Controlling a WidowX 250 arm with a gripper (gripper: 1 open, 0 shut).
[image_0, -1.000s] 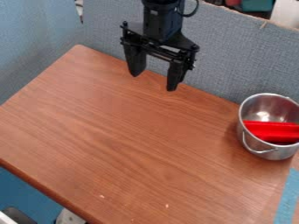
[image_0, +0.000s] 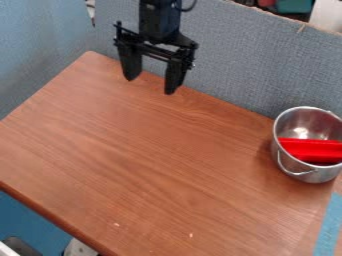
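Note:
My black gripper (image_0: 151, 74) hangs open above the back left part of the wooden table (image_0: 147, 170), nothing between its fingers. At the table's right side stands a steel pot (image_0: 305, 172) with a red object (image_0: 309, 149) inside it.
Grey padded walls (image_0: 243, 70) border the table at the back and left. The middle and front of the table are bare. A strip of blue tape (image_0: 329, 225) lies at the right edge.
My gripper has moved left and a little upward in the view, farther from the pot. The pot and red object have not moved.

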